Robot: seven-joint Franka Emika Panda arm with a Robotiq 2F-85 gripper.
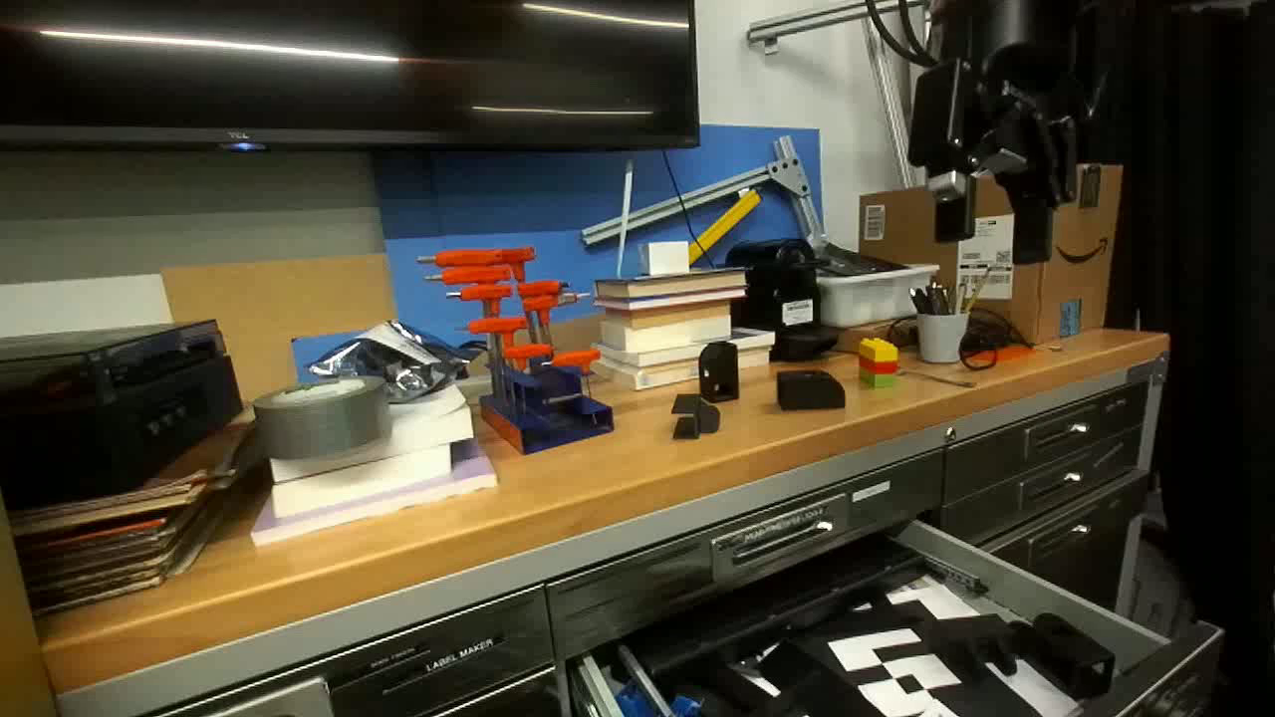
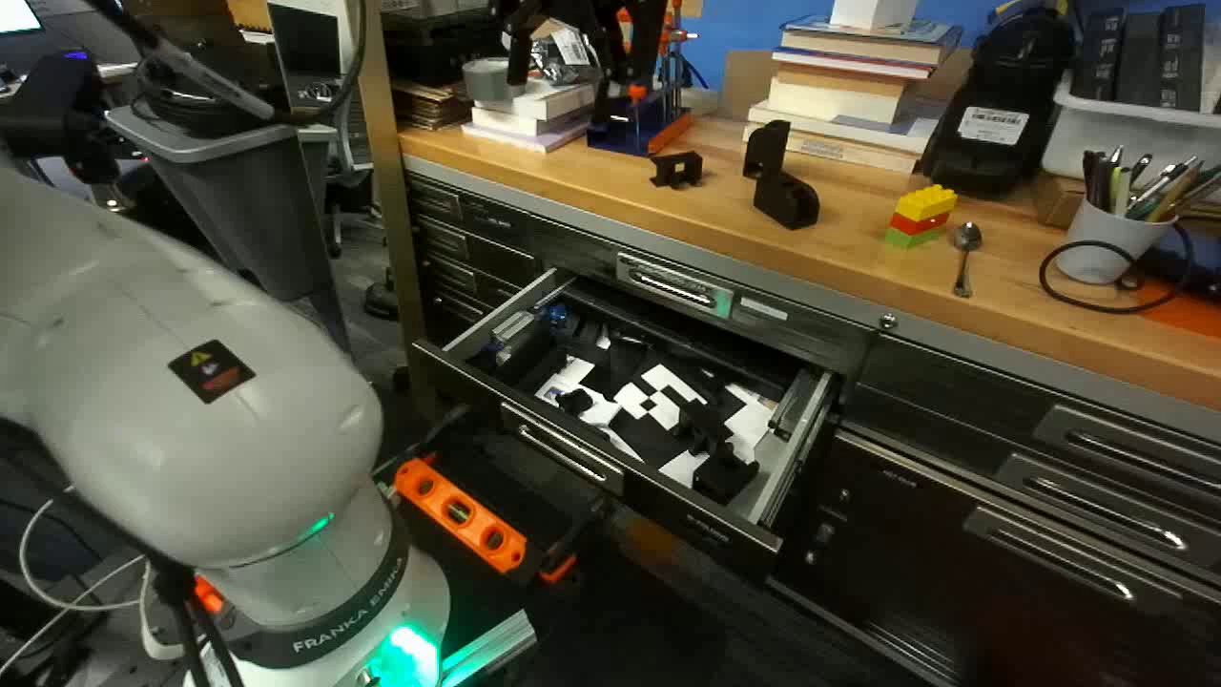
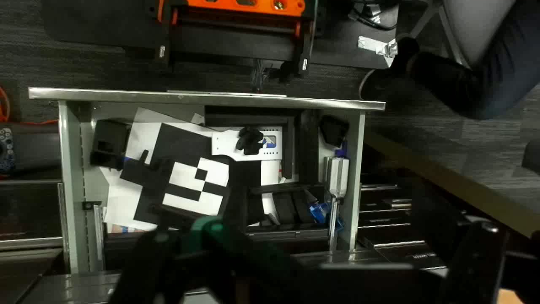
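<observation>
My gripper [image 1: 994, 229] hangs high at the upper right in exterior view 1, its fingers spread apart. It is open, and nothing shows between the fingers. The wrist view looks down on a pulled-out drawer [image 3: 212, 94]; blurred dark gripper parts cover the lower edge. Inside lie a black-and-white checkered sheet [image 3: 200, 185], a white plate [image 3: 222, 143] with a black knob-like piece [image 3: 249, 140] on it, and a black box-shaped part [image 3: 109, 142]. Black parts stand on the wooden bench: an upright one [image 1: 718, 371], a wedge-like one [image 1: 810, 389] and a small bracket [image 1: 694, 416].
On the bench stand a toy-brick stack [image 2: 919, 218], a spoon [image 2: 964, 258], a pen cup [image 2: 1096, 242], books [image 1: 669, 327], an orange-handled tool rack [image 1: 544, 406] and duct tape [image 1: 323, 418]. The open drawer juts out below the bench's front edge. An orange level [image 2: 461, 515] lies near the robot base.
</observation>
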